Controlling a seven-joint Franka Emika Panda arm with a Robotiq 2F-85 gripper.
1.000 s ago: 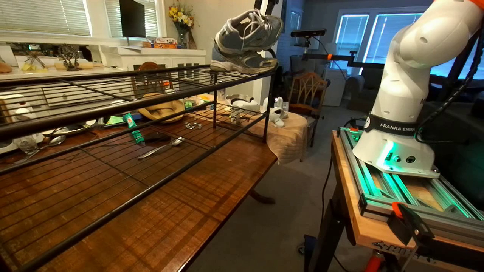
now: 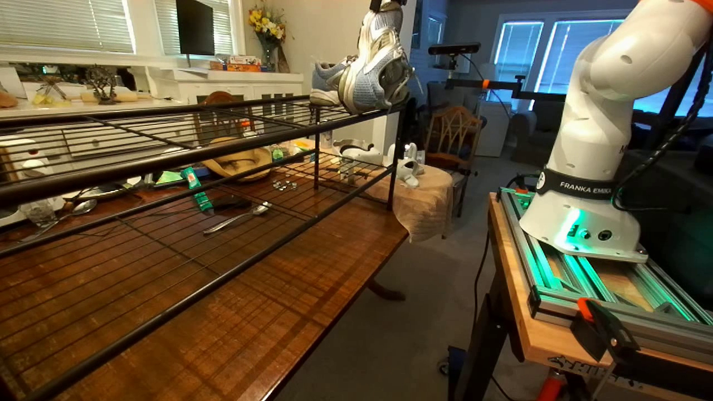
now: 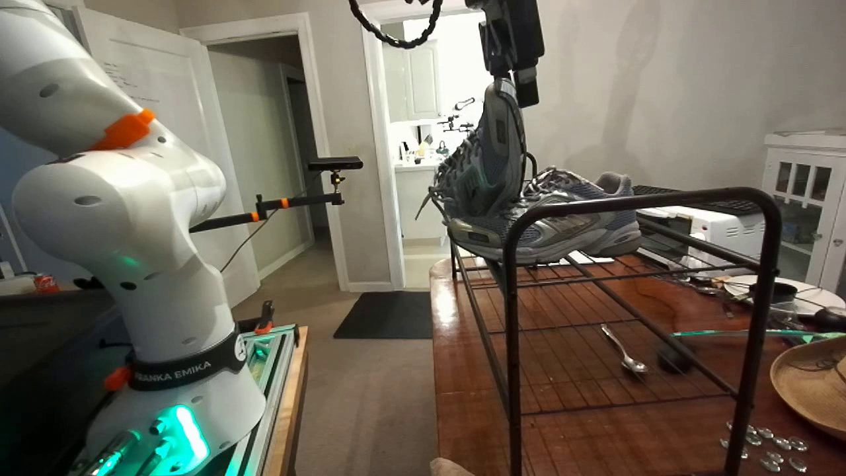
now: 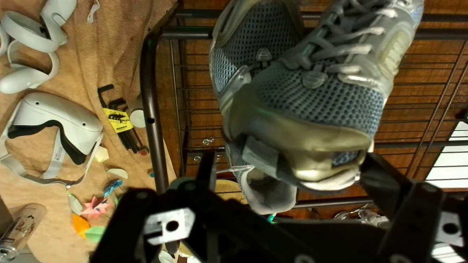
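Two grey-blue running shoes sit on the end of the black wire rack (image 2: 247,145). The lower shoe (image 3: 583,226) lies flat across the top shelf. The other shoe (image 3: 488,155) stands steeply tilted against it, one end raised to my gripper (image 3: 513,86). In the wrist view the gripper is open, a dark finger on either side of the tilted shoe (image 4: 324,96). The right finger is close to the shoe's end; whether it touches cannot be told. Part of the lower shoe (image 4: 263,41) is hidden behind the tilted one.
Below the rack, the wooden table (image 2: 321,280) holds a spoon (image 2: 237,218), a green packet (image 2: 195,189) and a straw hat (image 2: 240,160). Beside the rack's end, a cloth-covered table (image 2: 428,200) carries a white headset (image 4: 59,120) and small items. Most of the rack's top is clear.
The upper shoe lay roughly level across the lower one; now it is tipped steeply upright, with its laces no longer facing exterior view 1. The lower shoe looks unmoved.
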